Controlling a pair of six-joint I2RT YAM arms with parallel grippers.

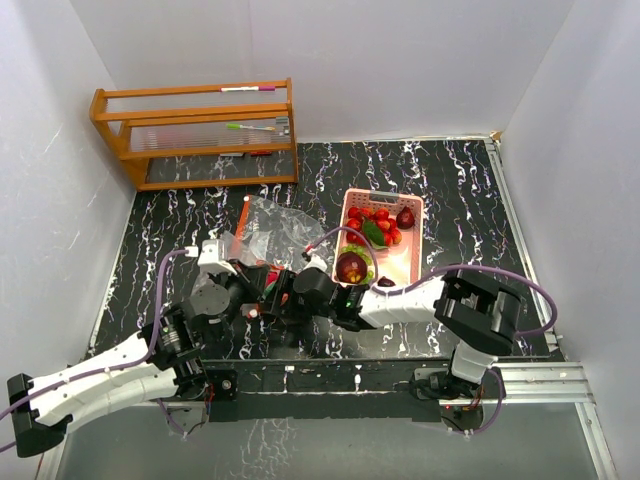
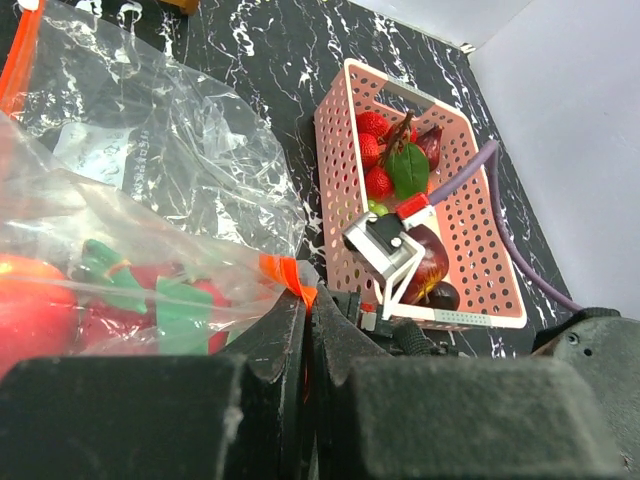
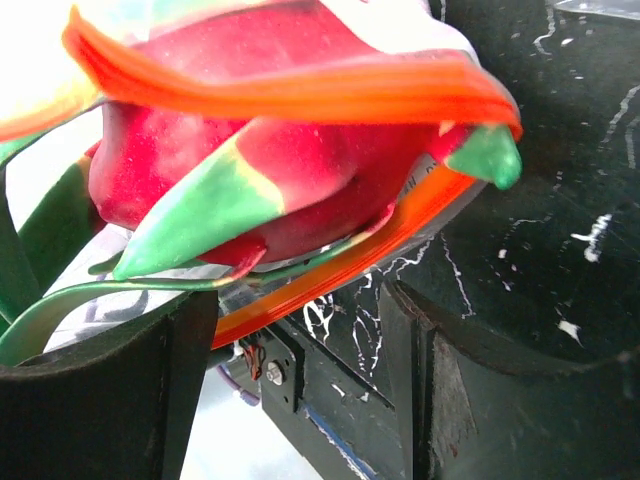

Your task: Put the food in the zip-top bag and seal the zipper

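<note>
The clear zip bag (image 2: 150,140) lies on the counter, red and green food (image 2: 120,320) inside it. My left gripper is shut on the orange zipper edge (image 2: 283,268) of the bag. My right gripper is open at the bag's mouth; in the right wrist view the orange zipper strips (image 3: 300,100) frame soft red and green food (image 3: 250,190), just beyond and above its fingertips. In the top view both grippers meet at the bag, partly hiding it.
A pink basket (image 1: 400,260) with strawberries, leaves and dark round fruit stands to the right. A wooden rack (image 1: 195,184) with markers is at the back left. The counter right of the basket is clear.
</note>
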